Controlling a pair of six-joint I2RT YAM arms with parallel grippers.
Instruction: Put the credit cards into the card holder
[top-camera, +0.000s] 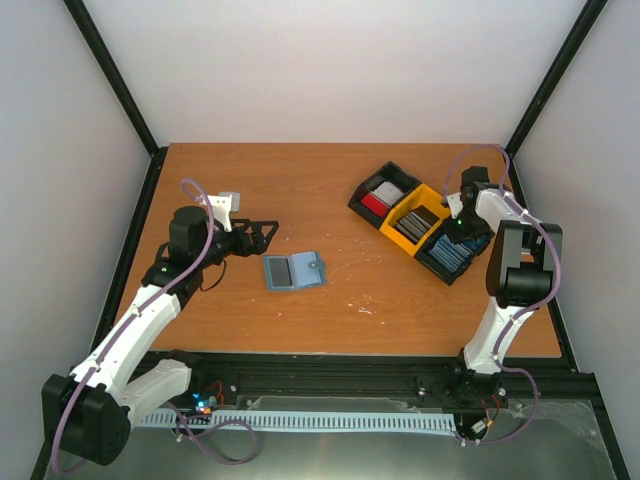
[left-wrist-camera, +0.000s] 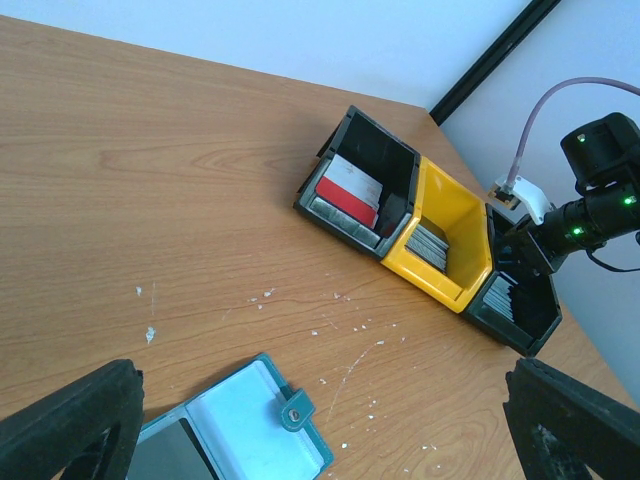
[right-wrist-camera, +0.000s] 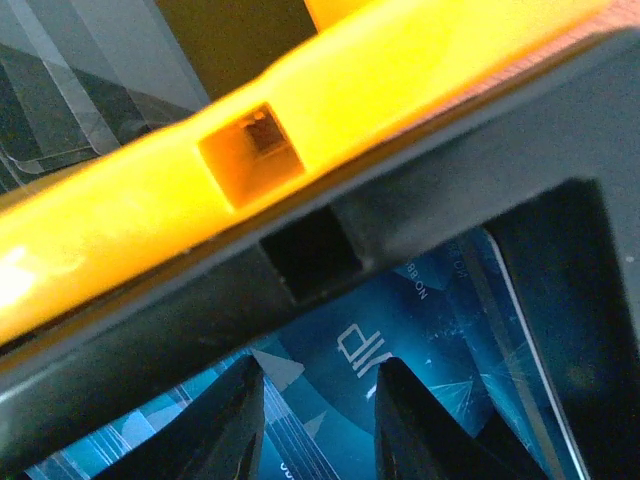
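Observation:
The card holder lies open near the table's middle, also low in the left wrist view. My open left gripper hangs above and left of it, empty. At the right, blue cards stand in a black compartment, where my open right gripper reaches down just over them. In the right wrist view its fingertips are at a blue card; I cannot tell whether they touch it.
A yellow compartment with grey cards and a black compartment with red and white cards adjoin the blue cards' one. The table's left and middle are mostly clear.

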